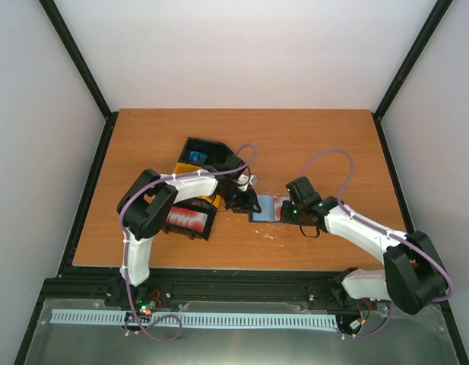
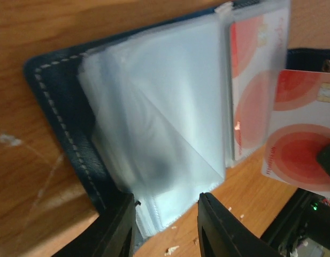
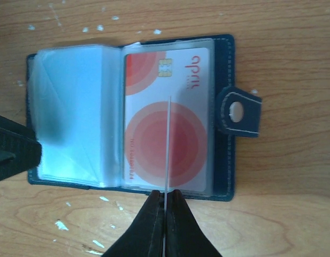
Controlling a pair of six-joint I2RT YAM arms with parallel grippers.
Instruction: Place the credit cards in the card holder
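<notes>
An open dark blue card holder [image 3: 223,160] lies on the table, clear sleeves [image 3: 68,118] on its left half and a red-and-white card [image 3: 143,128] in a sleeve on its right. My left gripper [image 1: 249,207] is part open over the holder's left edge, nothing seen between its fingers. My right gripper is shut at the holder's near edge; a thin pale upright strip between its fingertips looks like a card seen edge-on. The left wrist view shows a second red-and-white card [image 2: 298,150] at that gripper.
A black and yellow tray [image 1: 190,224] with red-and-white cards and a blue item stands left of the holder, partly under the left arm. Bare wooden table lies behind and right of the holder.
</notes>
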